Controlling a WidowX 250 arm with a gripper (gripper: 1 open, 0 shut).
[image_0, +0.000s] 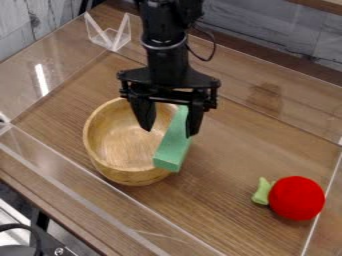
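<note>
My black gripper (160, 112) hangs over a wooden bowl (110, 140) in the middle left of the view, its two fingers apart on either side. A mint green block (171, 150) stands tilted at the bowl's right side, partly inside it, just below the gripper's right finger and not held between the fingers.
A red ball-like object (297, 198) with a small pale green piece (262, 190) lies at the lower right. The wooden table (254, 100) is clear at upper right. A clear V-shaped item sits at the upper left; a cable lies at the lower left.
</note>
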